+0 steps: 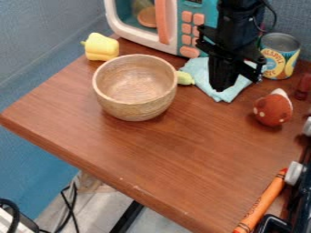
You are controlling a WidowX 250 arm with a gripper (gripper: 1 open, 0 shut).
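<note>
A black gripper [224, 71] hangs over the pale blue cloth [202, 71] at the back right, pointing down; whether it is open or shut, or holds anything, cannot be made out. A wooden bowl [135, 87] sits left of centre on the table [145, 164]. A red round object with a white tip [272, 110] lies at the right, clear of the gripper. A small pale yellow-green item [184, 78] lies beside the bowl.
A toy microwave [153, 23], a yellow toy bell pepper [100, 47] and a can [279, 56] stand at the back. An orange marker-like stick [259, 205] and dark objects line the right front edge. The front middle is clear.
</note>
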